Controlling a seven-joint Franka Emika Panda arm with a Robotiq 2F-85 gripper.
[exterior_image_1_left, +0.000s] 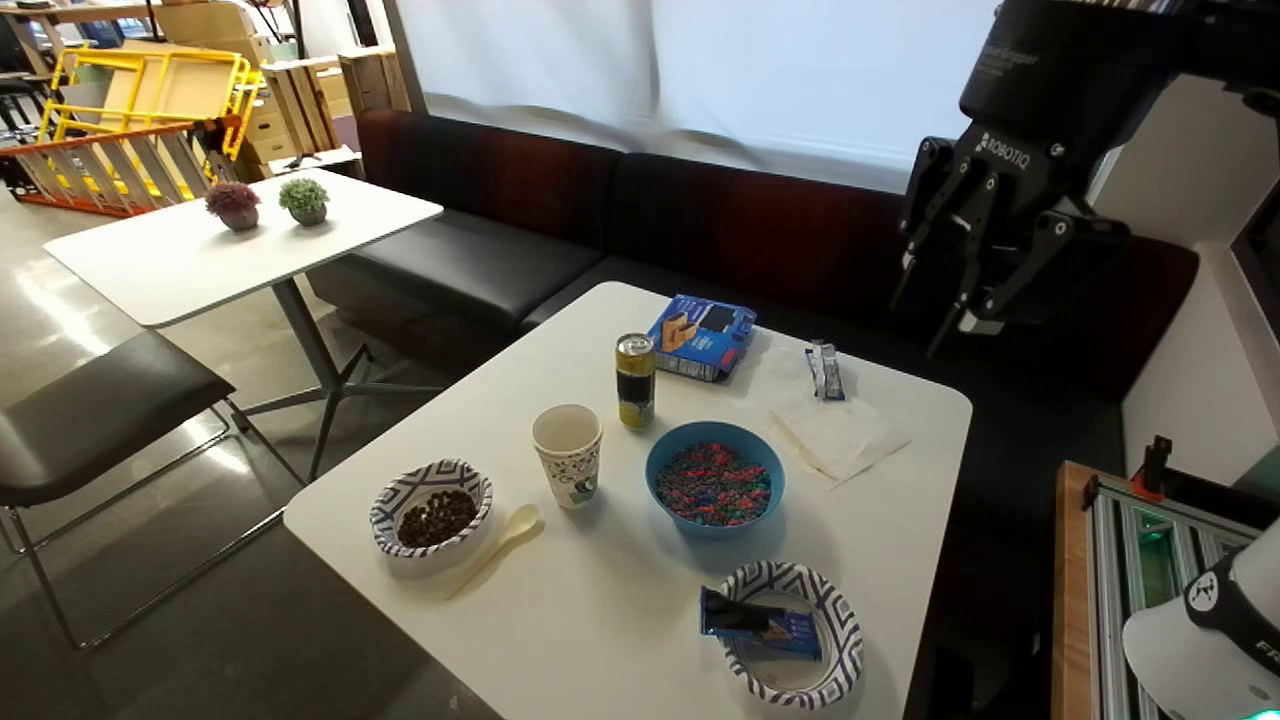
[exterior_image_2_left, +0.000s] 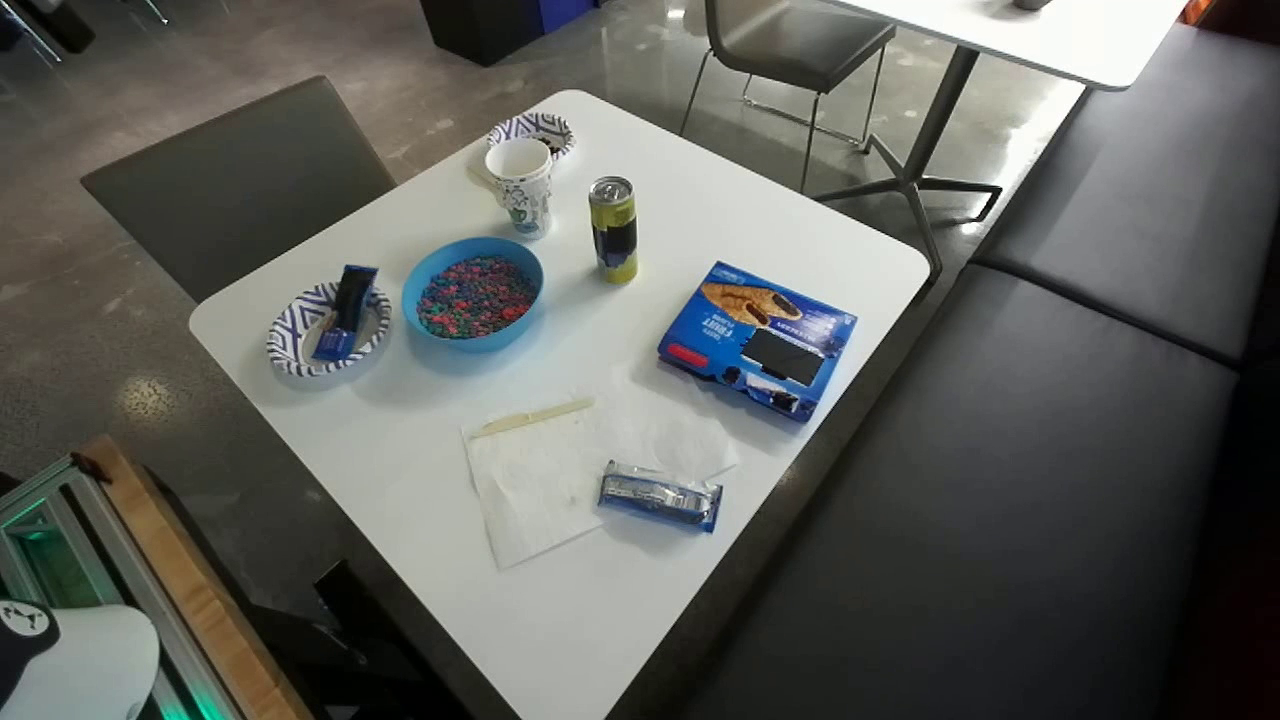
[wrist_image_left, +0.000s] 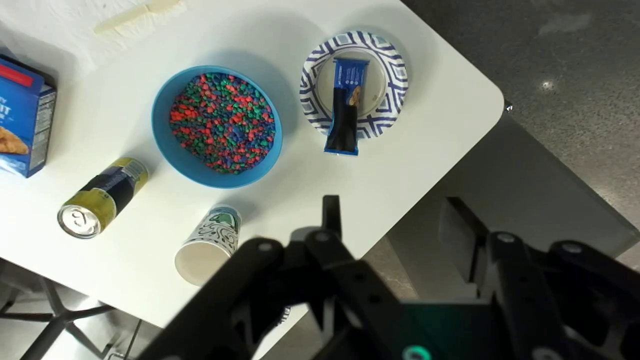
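Observation:
My gripper hangs high over the table's right side in exterior view 1. In the wrist view its two fingers stand apart, with nothing between them, so it is open. Below lie a blue bowl of coloured bits and a patterned paper bowl with a blue-and-black wrapped bar resting across its rim. A paper cup and a yellow-and-black can stand upright. The blue snack box lies flat. One more wrapped bar, silver and blue, rests at the napkin's edge.
A second patterned bowl holds brown bits, with a pale spoon beside it. White napkins bear a pale utensil. A dark bench runs along one side. The table's near corner is bare.

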